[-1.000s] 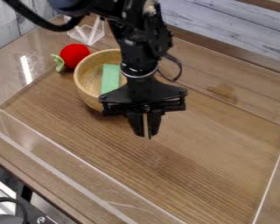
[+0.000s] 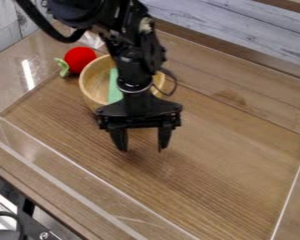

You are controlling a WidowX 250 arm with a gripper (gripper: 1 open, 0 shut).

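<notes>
My black gripper (image 2: pixel 142 136) hangs over the wooden table in the centre of the camera view, its two fingers apart with nothing visible between them. Behind it stands a tan bowl (image 2: pixel 95 86) with a green item (image 2: pixel 113 86) inside, partly hidden by the arm. A red object with a green part (image 2: pixel 78 58), like a vegetable, lies to the left of the bowl.
The wooden table (image 2: pixel 228 164) is clear to the right and in front. A pale wall stands behind it. A dark cable runs at the lower left, beyond the table's edge.
The arm and gripper have shifted slightly left and down. The fingers look more spread than a second ago. The bowl and red object appear unmoved.
</notes>
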